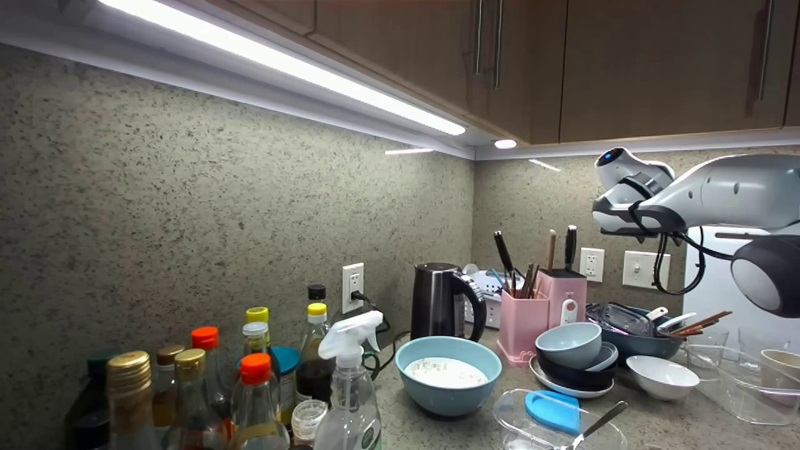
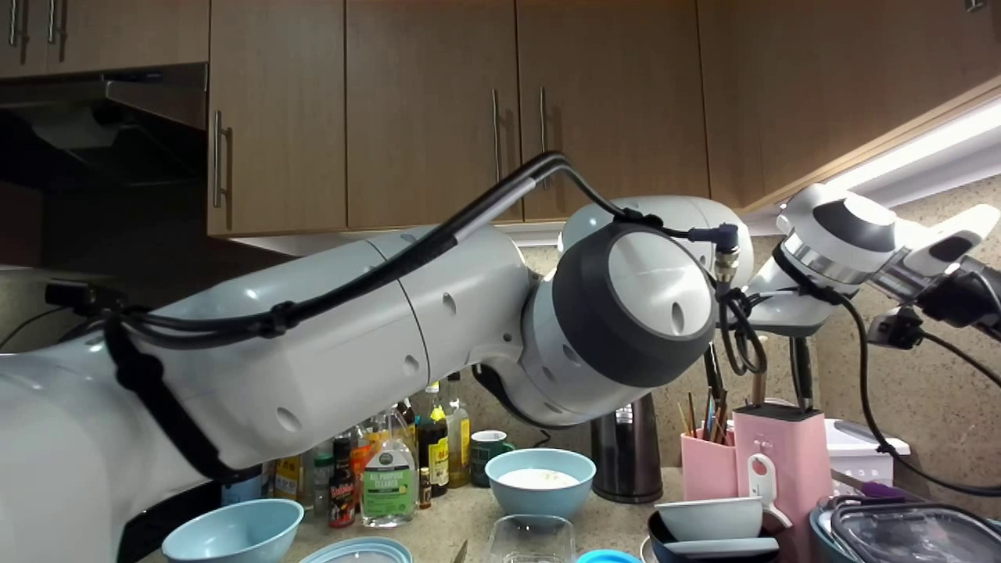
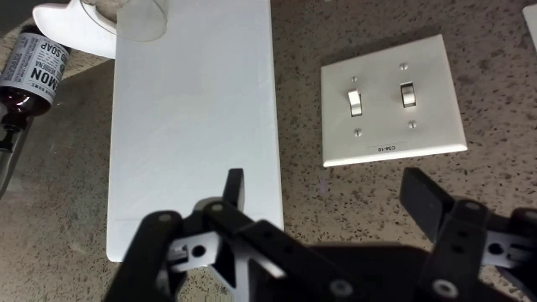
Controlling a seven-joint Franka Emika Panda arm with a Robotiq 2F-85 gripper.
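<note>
In the wrist view my gripper stands open, its two dark fingers wide apart and nothing between them. Beyond the fingertips is the speckled wall, with a white double light switch plate [image 3: 392,143] above the gap between them. To the left, a white board [image 3: 196,115] lies behind the left finger. The arm [image 1: 720,195] reaches in from the right in exterior view 1, held high over the dishes. Exterior view 2 has the wrist [image 2: 826,253] up at the right, near the wall; the fingertips cannot be made out there.
A pale blue bowl [image 1: 431,349] with white contents sits near the black kettle [image 1: 433,304]. Stacked bowls [image 1: 570,344], a pink knife block [image 1: 562,291] and a clear container [image 1: 517,420] crowd the counter. Upper cabinets [image 2: 432,112] hang above the arm. Several bottles [image 1: 255,405] line the left side.
</note>
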